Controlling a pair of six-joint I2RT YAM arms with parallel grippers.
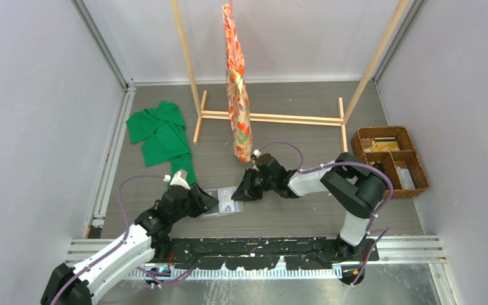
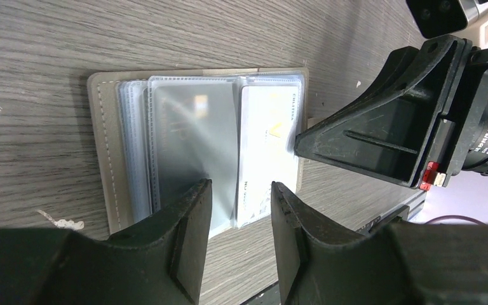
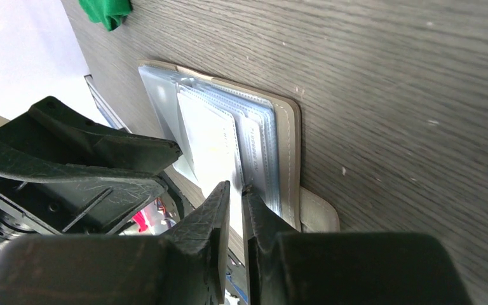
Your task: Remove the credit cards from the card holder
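Note:
The open card holder [image 2: 103,152] lies flat on the floor, with a beige stitched cover and clear plastic sleeves. One clear sleeve [image 2: 194,133] holds a grey card; beside it a white card [image 2: 268,136] sits in its sleeve. My left gripper is open over the holder's near side, its two fingers apart, with nothing seen held. In the right wrist view, my right gripper is shut on the edge of the white card's sleeve [image 3: 213,136]. Whether the pinch takes in the card itself cannot be told.
A green cloth [image 1: 162,135] lies behind the left arm. Patterned fabric [image 1: 237,82] hangs from a wooden rack [image 1: 279,119] behind the holder. At the far right stands a wicker basket [image 1: 410,192] with compartments. Floor between rack and right arm is free.

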